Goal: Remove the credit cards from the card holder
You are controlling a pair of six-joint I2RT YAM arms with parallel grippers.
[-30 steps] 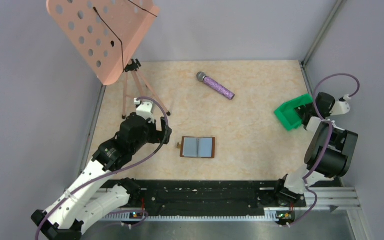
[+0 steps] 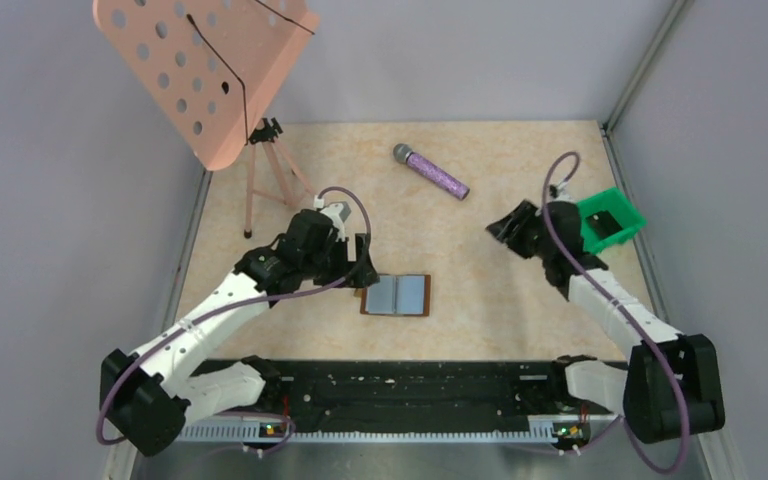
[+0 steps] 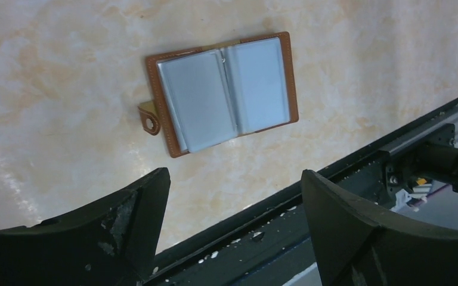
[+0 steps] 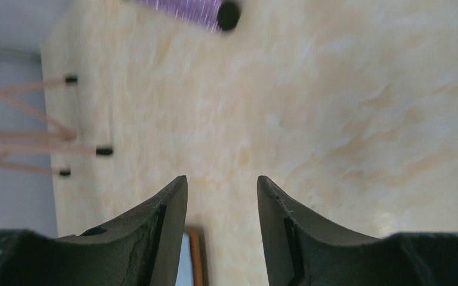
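The brown card holder [image 2: 428,312] lies opened flat on the table, low of centre in the top view. Two pale, clear-faced leaves show side by side, the left leaf [image 3: 197,101] and the right leaf [image 3: 256,86]; single cards cannot be told apart in them. A strap with a snap [image 3: 149,119] sticks out at its left edge. My left gripper is open above and beside the holder, its fingers apart and empty. Well to the right of the holder, my right gripper hangs open and empty over bare table.
A green bin [image 2: 632,200] with something dark inside stands at the right, partly behind my right arm. A purple microphone [image 2: 438,175] lies at the back. A pink stand [image 2: 282,170] rises at the back left. Between the holder and the right gripper, the table is clear.
My right gripper has swung left from over the green bin to open table. The left gripper has come right, to the holder's edge. The bin has shifted right; the holder has stayed put.
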